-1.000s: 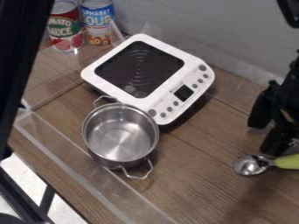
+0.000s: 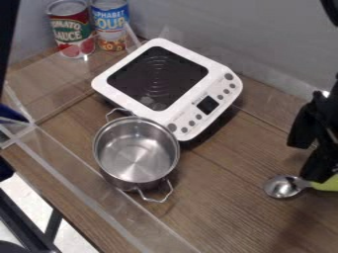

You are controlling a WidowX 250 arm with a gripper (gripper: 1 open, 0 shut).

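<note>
A black gripper (image 2: 311, 138) reaches in from the right edge of the camera view, just above a spoon (image 2: 284, 186) with a steel bowl and a green handle that lies on the wooden counter. Whether its fingers are open is hard to make out against the dark body. A steel pot (image 2: 136, 150) with two handles stands at the centre-left. Behind it sits a white induction cooker (image 2: 195, 101) with a black top and buttons.
A tomato sauce can (image 2: 71, 30) and an alphabet soup can (image 2: 110, 22) stand at the back left. A wall runs along the back. The counter's front middle (image 2: 211, 217) is bare.
The gripper has shifted slightly at the right edge over the last second, staying near the spoon's handle. The pot, cooker and spoon look unmoved.
</note>
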